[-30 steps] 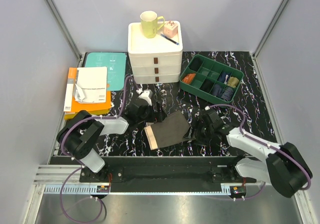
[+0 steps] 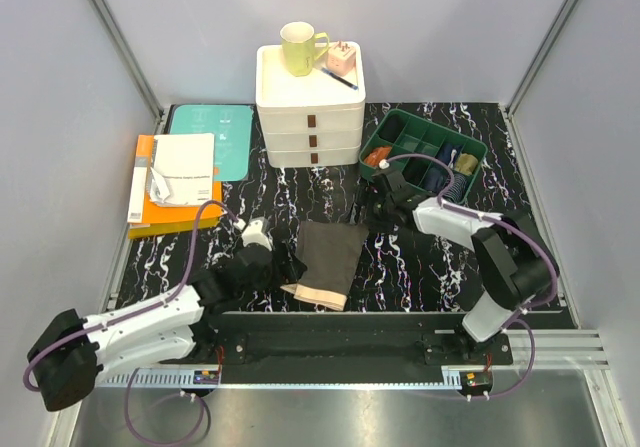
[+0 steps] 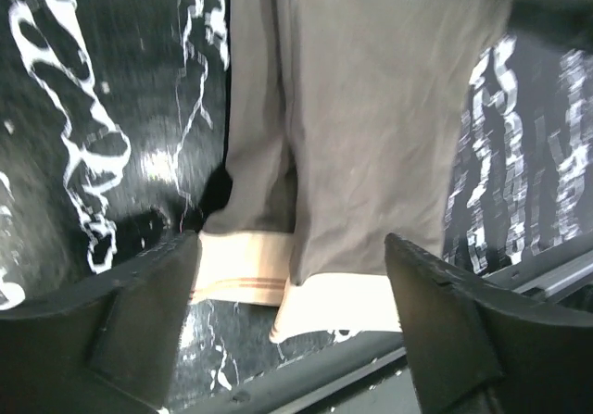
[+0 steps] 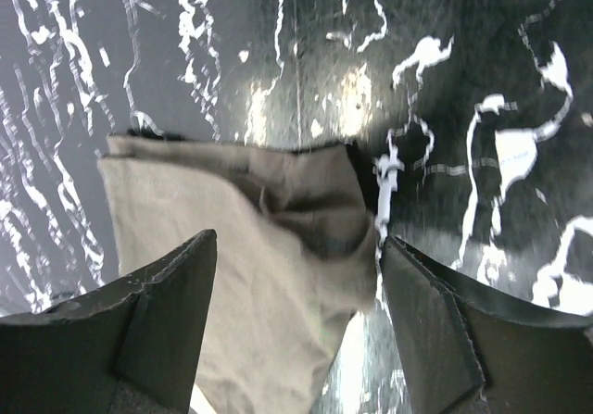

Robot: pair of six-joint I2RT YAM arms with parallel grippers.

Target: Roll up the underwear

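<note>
Folded into a rough rectangle, the dark grey underwear [image 2: 331, 252] lies on the black marbled table, its pale waistband [image 2: 321, 297] towards the front edge. My left gripper [image 2: 298, 273] is beside its lower left corner. In the left wrist view the parted fingers [image 3: 153, 307] stand on either side of the waistband [image 3: 243, 264], with no cloth visibly pinched. My right gripper [image 2: 366, 221] is at the upper right corner. From the right wrist view, its open fingers [image 4: 190, 289] straddle the crumpled corner of the underwear [image 4: 320, 238].
A green divided box [image 2: 425, 117] with rolled cloths stands at the back right. White drawers [image 2: 310, 117] are at the back, and papers and folders [image 2: 185, 167] lie to the left. Some bare table shows between the drawers and the underwear.
The underwear's waistband, on the left a second ago, now faces the front. My left gripper has moved towards the front, and the right one has moved back and left.
</note>
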